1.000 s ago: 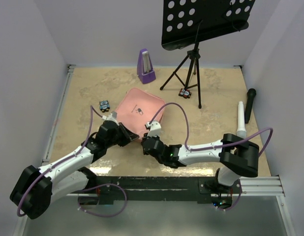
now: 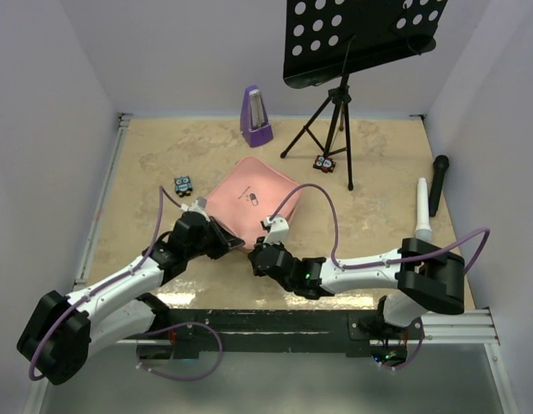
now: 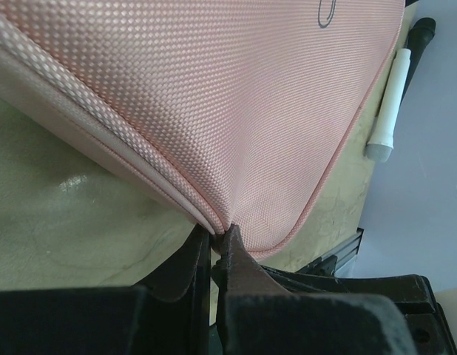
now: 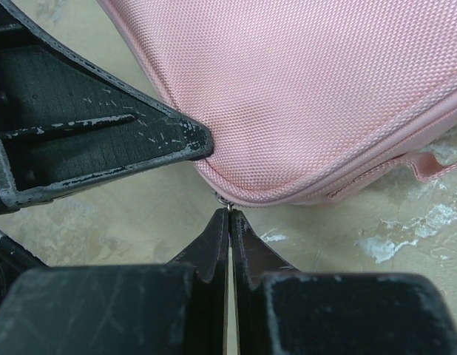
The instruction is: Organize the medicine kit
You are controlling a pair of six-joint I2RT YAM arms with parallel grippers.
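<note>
The pink medicine pouch (image 2: 252, 185), printed with a pill symbol, lies in the middle of the table. In the left wrist view my left gripper is shut on the edge of the pouch (image 3: 302, 111), and the fabric folds in towards its tips. My right gripper is shut at the front corner of the pouch (image 4: 302, 96). A small metal zipper piece (image 4: 222, 198) meets its fingertips; whether it is pinched there I cannot tell. The left gripper's finger (image 4: 103, 126) presses against the pouch close by. The inside of the pouch is hidden.
Behind the pouch stand a purple metronome (image 2: 255, 121) and a black music stand (image 2: 339, 108). Small owl-like figures (image 2: 183, 185) sit on the table. A white tube (image 2: 423, 211) and a black microphone (image 2: 437, 185) lie far right. Both arms are close together at the pouch's front.
The pouch has shifted and turned slightly to the right. My right gripper has moved a little right and towards the front edge. The left arm has stayed almost still.
</note>
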